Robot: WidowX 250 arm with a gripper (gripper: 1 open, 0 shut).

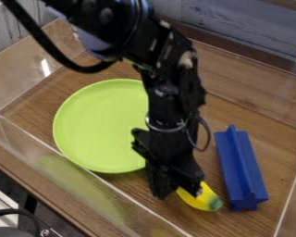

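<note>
My black gripper (176, 181) hangs low over the front of the wooden table, just right of the green plate (95, 125). Its fingertips are by a yellow object with a green end (200, 199), which lies on the table and is partly hidden by the gripper. Whether anything is between the fingers is hard to see; they look shut. A blue bar-shaped object (240, 167) lies to the right of the gripper.
Clear walls or panels (15, 65) edge the table at the left and along the front. Bare wood (237, 83) shows behind the blue object, up to a grey back wall (255, 23).
</note>
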